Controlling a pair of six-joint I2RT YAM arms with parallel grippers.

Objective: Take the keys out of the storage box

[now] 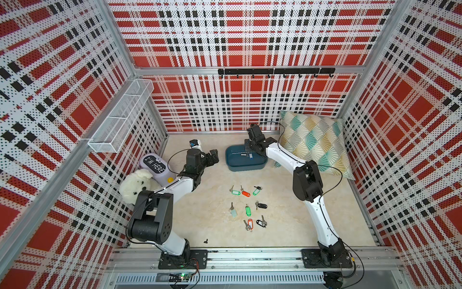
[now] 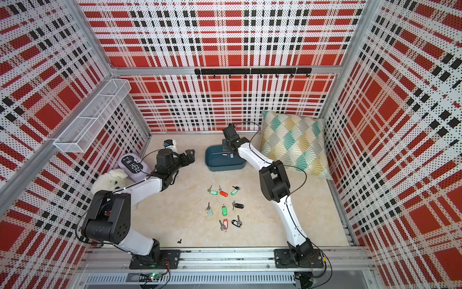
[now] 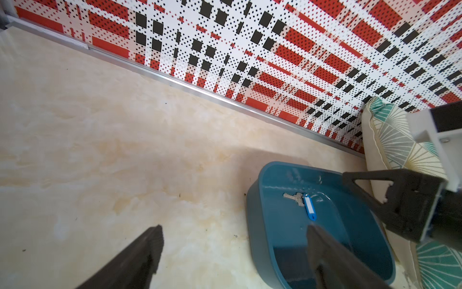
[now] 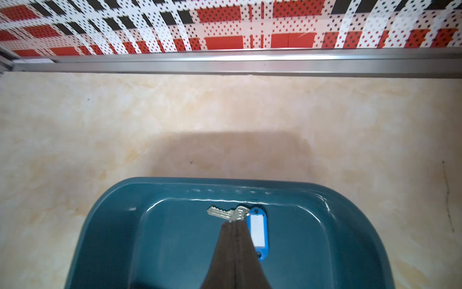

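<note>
A silver key [image 4: 222,212] with a blue tag [image 4: 258,231] lies flat on the floor of the teal storage box [image 4: 158,181], toward its far wall. In the right wrist view, the fingertips of my right gripper meet, nothing pinched between them, and overlap the key ring and the tag's left edge. From the left wrist view the same gripper is above the box, clear of the key and blue tag [image 3: 309,207]. My left gripper stands open and empty, left of the box, its fingers wide apart.
Several tagged keys, among them a green-tagged one [image 1: 248,210], are spread on the table in front of the box. A patterned cushion [image 1: 315,142] leans at the back right. A white plush toy [image 1: 135,187] and grey cushion [image 1: 156,165] sit at the left.
</note>
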